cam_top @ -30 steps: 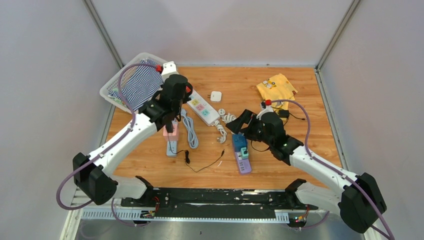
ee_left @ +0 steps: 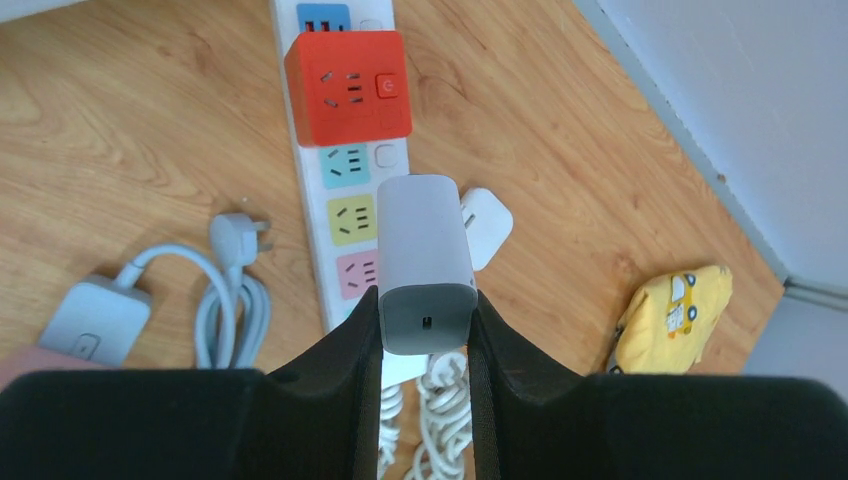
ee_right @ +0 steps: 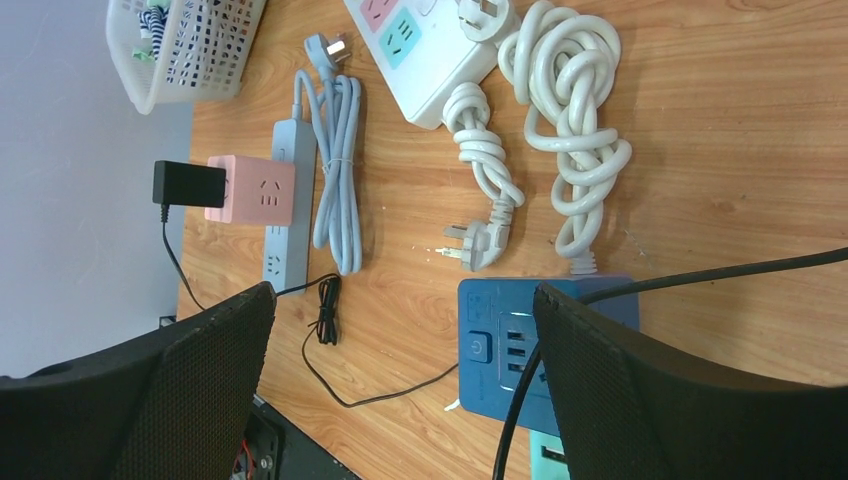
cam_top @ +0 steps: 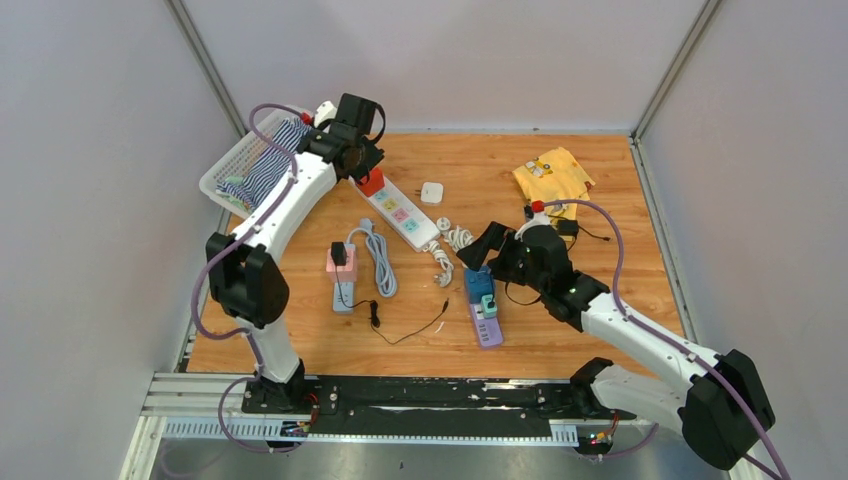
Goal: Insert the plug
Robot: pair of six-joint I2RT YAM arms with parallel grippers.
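In the left wrist view a white block-shaped plug [ee_left: 425, 235] with a grey end sits between the fingers of my left gripper, which is shut on it. Its prongs are hidden. Beneath lies the long white power strip [ee_left: 318, 215] with coloured sockets; a red cube socket [ee_left: 352, 90] stands on it towards the far end. From above, the left gripper [cam_top: 374, 165] covers that end of the strip. My right gripper stands open over the table near a blue cube socket [ee_right: 490, 350]; a black cable [ee_right: 720, 275] crosses in front of its right finger.
A second white plug [cam_top: 431, 193] lies right of the strip. Coiled white cords [ee_right: 575, 120], a grey-blue coiled cord [cam_top: 381, 262] and a pink cube socket [cam_top: 342, 267] lie nearby. The basket [cam_top: 222, 172] is at back left, a yellow cloth [cam_top: 556, 178] at right.
My left arm has swung away from the front, uncovering more of the strip. The right arm stayed almost still.
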